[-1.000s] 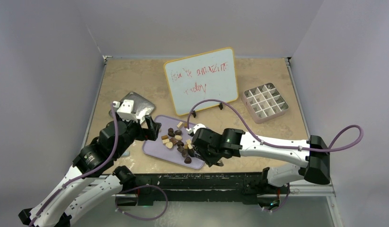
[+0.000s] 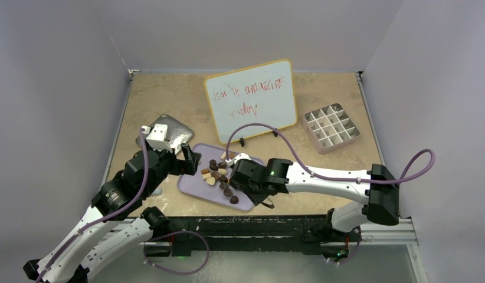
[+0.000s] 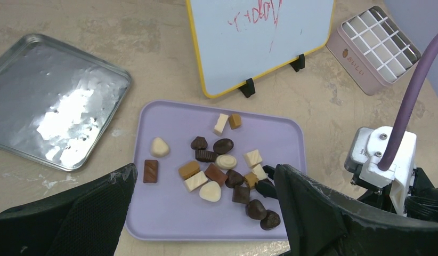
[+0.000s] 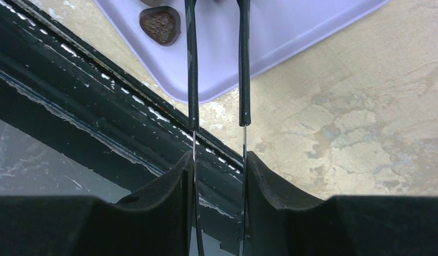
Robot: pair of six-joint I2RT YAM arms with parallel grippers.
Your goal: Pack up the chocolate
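Note:
Assorted dark, milk and white chocolates, such as a brown bar (image 3: 151,170), lie on a lilac tray (image 3: 166,224). My left gripper, its broad black fingers (image 3: 78,213) wide apart, is open above the tray's left side with nothing between them. My right gripper is down among the chocolates at the tray's right side, its fingers shut on a pair of black-tipped metal tongs, the tips partly out of view at the top of the right wrist view. A pink box (image 2: 330,128) with white compartments stands at the back right.
A metal tray (image 3: 30,96) lies at the left. A leaning whiteboard (image 2: 249,99) with red writing stands behind the lilac tray. Bare table shows between the right arm and the box. The table's dark front edge (image 4: 67,106) runs below the tray.
Over the last second the right arm has moved left, further over the chocolates in the tray. The left arm has not moved.

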